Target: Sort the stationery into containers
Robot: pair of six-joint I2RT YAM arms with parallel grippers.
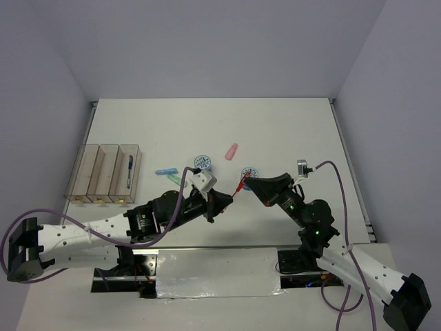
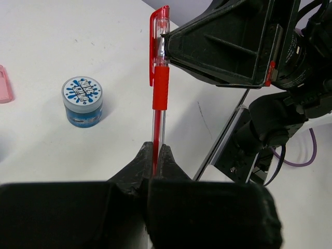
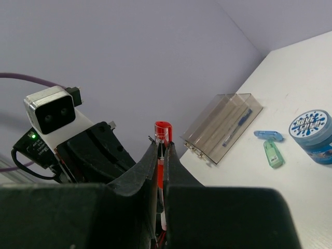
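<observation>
A red pen point(image 2: 161, 93) is held by both grippers at once, above the table. In the left wrist view it stands upright, with my left gripper shut on its clear lower barrel. My right gripper is shut on the pen near its red cap and clip. From above, the red pen point(image 1: 240, 184) slants between the two grippers. The clear three-compartment organiser point(image 1: 89, 148) stands at the table's left, a dark blue pen point(image 1: 129, 165) in its right compartment. A blue item point(image 1: 166, 171) and a green one point(image 3: 273, 154) lie right of it.
Two round blue tubs are on the table, one point(image 1: 202, 162) centrally and the other point(image 2: 83, 101) partly behind the right gripper from above. Farther back lies a pink item point(image 1: 231, 151). The rear table is otherwise clear.
</observation>
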